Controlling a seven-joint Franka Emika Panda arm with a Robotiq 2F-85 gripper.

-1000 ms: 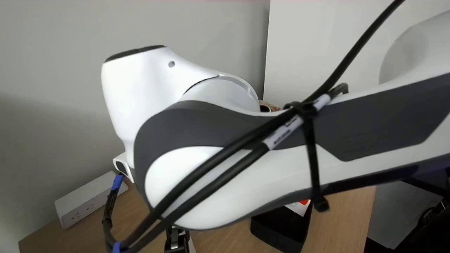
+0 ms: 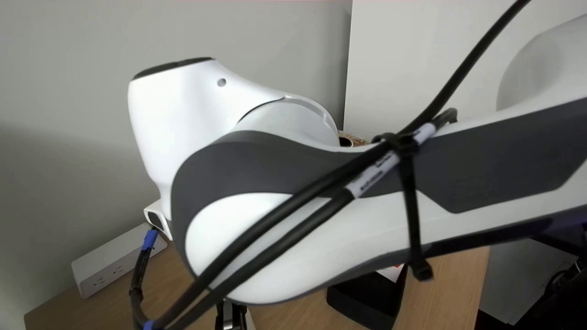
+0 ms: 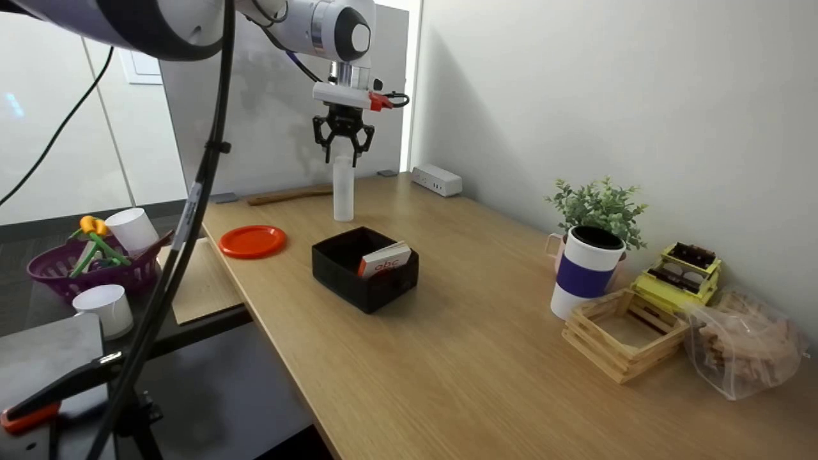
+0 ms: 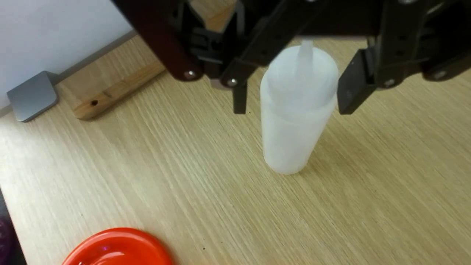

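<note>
A translucent white squeeze bottle (image 3: pixel 343 191) stands upright on the wooden table near its far end. Directly over it is my gripper (image 3: pixel 342 162), pointing down, with one finger on either side of the bottle's top. In the wrist view the bottle (image 4: pixel 289 137) shows between the two fingertips of the gripper. A gap is visible at the left fingertip (image 4: pixel 239 99); the right fingertip (image 4: pixel 351 88) is close to the bottle, and I cannot tell whether it touches. My arm hides most of this area in exterior view 1.
Near the bottle lie an orange-red plate (image 3: pixel 253 241), a wooden-handled spatula (image 4: pixel 119 90) and a black box (image 3: pixel 337 276) holding a small white box. A white power strip (image 3: pixel 437 180) sits by the wall. The table's middle front is clear; a tumbler (image 3: pixel 584 276) and wooden crate (image 3: pixel 625 337) stand right.
In exterior view 1 the arm's wrist end has shifted slightly left. Its lower edge has dropped a little, and the cables moved with it.
</note>
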